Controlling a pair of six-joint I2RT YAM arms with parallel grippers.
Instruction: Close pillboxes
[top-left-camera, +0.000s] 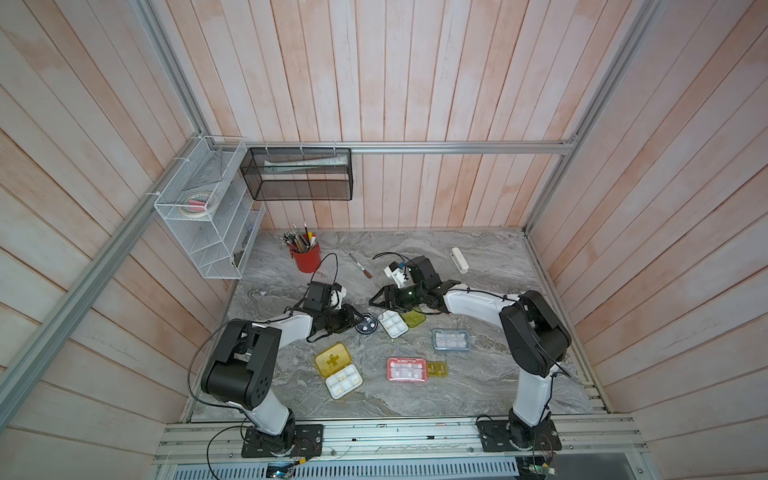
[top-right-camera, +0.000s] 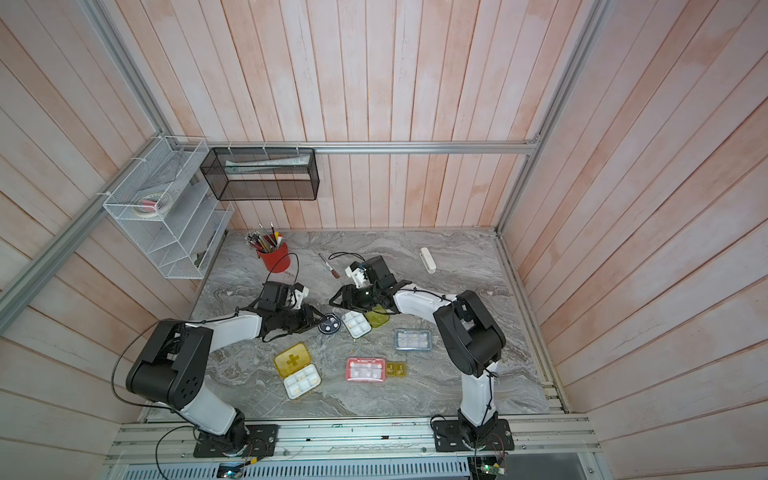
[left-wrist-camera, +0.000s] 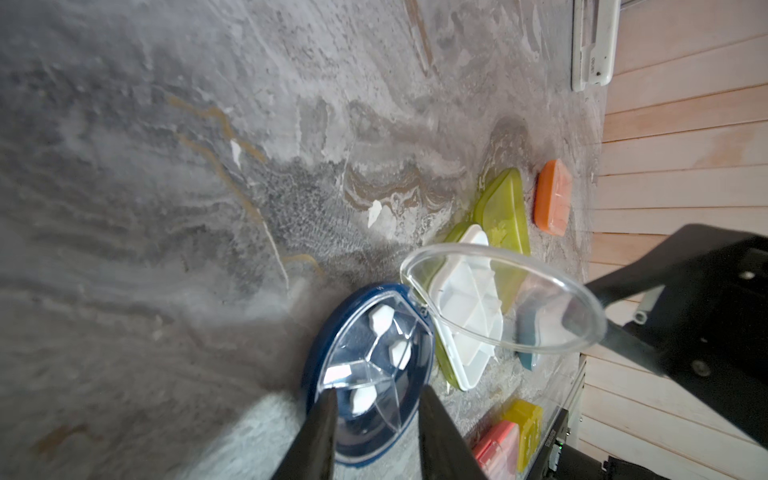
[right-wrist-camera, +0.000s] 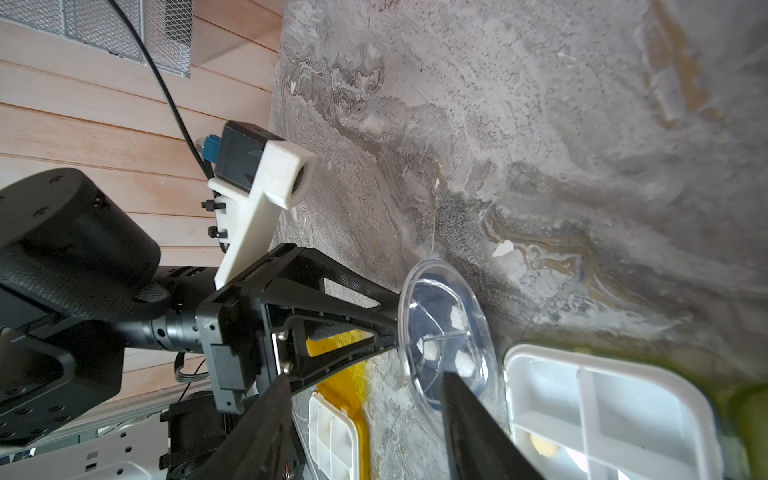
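Observation:
A round navy pillbox (left-wrist-camera: 360, 392) with white pills has its clear lid (left-wrist-camera: 512, 300) raised. My left gripper (top-left-camera: 350, 318) is at its left side, fingers part open around the box in the left wrist view. My right gripper (top-left-camera: 382, 297) hovers open just above and to the right of it. Beside it lies an open green pillbox with a white tray (top-left-camera: 393, 324). An open yellow pillbox (top-left-camera: 333, 360) is at the front left, a red one (top-left-camera: 406, 369) at front centre, and a blue one (top-left-camera: 451, 339) to the right.
A red pen cup (top-left-camera: 306, 257), a red-handled tool (top-left-camera: 361, 267) and a white object (top-left-camera: 459, 260) stand or lie toward the back. An orange case (left-wrist-camera: 552, 197) sits behind the green box. Wire racks hang on the left and back walls.

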